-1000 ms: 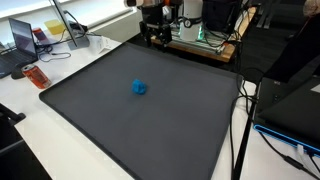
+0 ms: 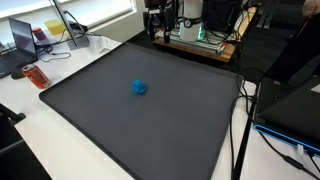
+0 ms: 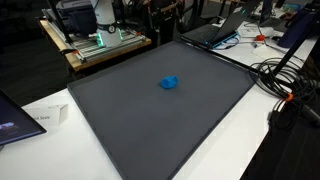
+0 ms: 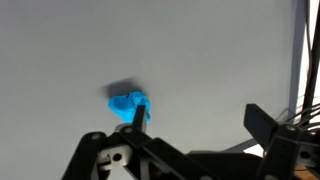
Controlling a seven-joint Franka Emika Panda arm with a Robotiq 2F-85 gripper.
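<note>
A crumpled bright blue piece, perhaps cloth [image 2: 139, 88], lies on the dark grey mat [image 2: 150, 125], left of its middle and toward the back in exterior view 1. The second exterior view shows the same blue piece [image 3: 168, 81] by itself with bare mat all around. Seen from the wrist, the blue piece [image 4: 128, 105] sits close to the left finger, below it on the mat. My gripper stands open, its two black fingers wide apart and nothing between them. At the back edge of exterior view 1 the arm is only partly visible.
An orange-red can [image 2: 37, 76] stands left of the mat, near a laptop [image 2: 28, 38] and cables. A wooden shelf with green-and-white items [image 3: 108, 38] is beyond the mat in exterior view 2. Most of the mat is clear.
At the back of exterior view 1, the dark arm and gripper have risen and drawn away from the mat. The blue piece has stayed in place.
</note>
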